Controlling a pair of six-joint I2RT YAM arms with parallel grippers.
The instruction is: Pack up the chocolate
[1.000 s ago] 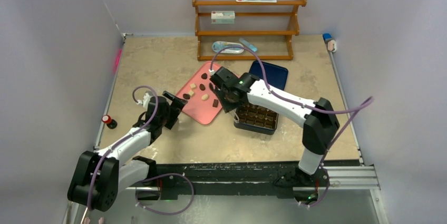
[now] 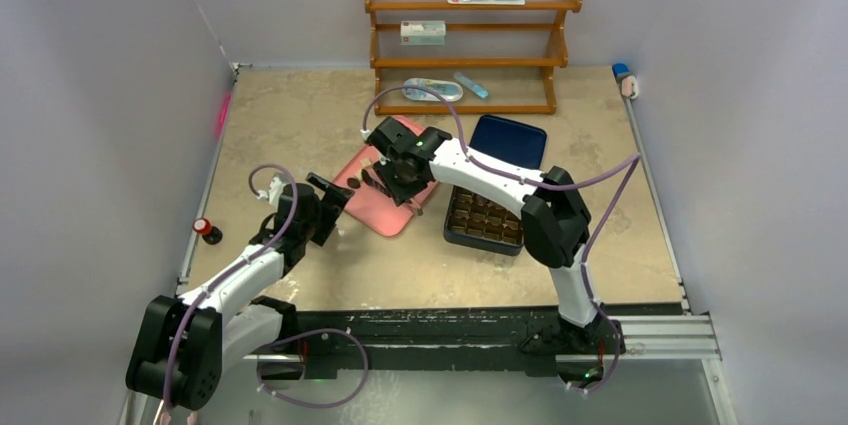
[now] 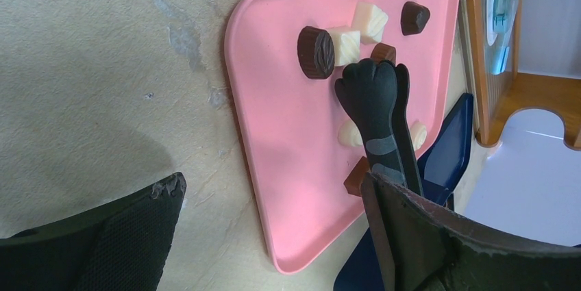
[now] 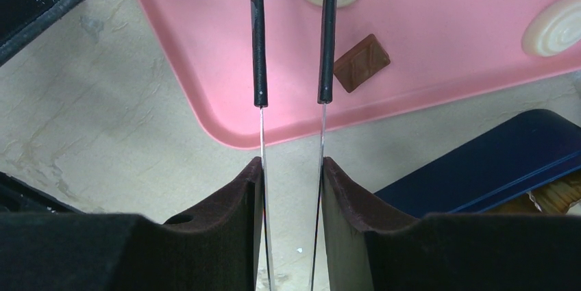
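Note:
A pink tray [image 2: 385, 215] holds several dark and white chocolates, among them a round dark one [image 3: 315, 52], a white cube [image 3: 370, 21] and a brown square [image 4: 361, 64]. My right gripper [image 2: 398, 190] is over the tray, its black-gloved tongs part apart above the chocolates; nothing shows between the tips in the left wrist view, though the far ends are out of the right wrist view. My left gripper stands open at the tray's left, empty. A dark compartmented box [image 2: 480, 225] sits right of the tray.
A navy lid [image 2: 510, 135] lies behind the box. A wooden rack [image 2: 465, 60] stands at the back, and a small red-capped bottle [image 2: 208, 231] at the left edge. The front middle of the table is clear.
My right arm has moved left, from beside the box to over the middle of the pink tray. The left arm has hardly moved.

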